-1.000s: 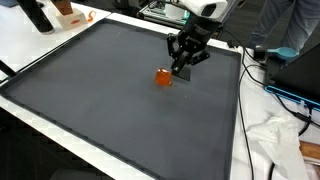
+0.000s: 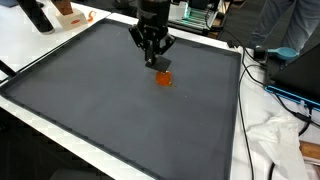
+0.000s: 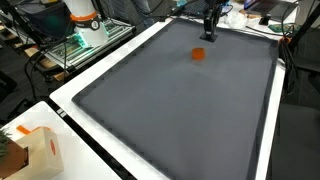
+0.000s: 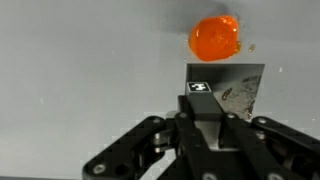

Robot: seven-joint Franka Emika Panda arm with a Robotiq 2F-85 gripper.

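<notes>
A small orange piece [image 2: 163,79] lies on the dark grey work surface. It shows as a glossy orange blob [image 4: 214,39] near the top of the wrist view, and it is also seen in exterior view 2 [image 3: 197,54]. My gripper is shut on a dark tool with a flat, square, scuffed blade [image 4: 236,90]. The blade's near edge lies close beside the orange piece, with a narrow gap between them in the wrist view. How the tool's handle sits between the fingers is mostly hidden.
The dark board [image 2: 95,105] is bare to the left and front, inside a pale frame. White cloth or plastic [image 2: 275,145] lies beyond its right edge, near several cables. An orange-and-white device [image 3: 85,20] stands outside the board.
My gripper and the dark tool have moved left in exterior view 1, from the right of the orange piece to behind and above it. The orange piece stays in about the same place.
</notes>
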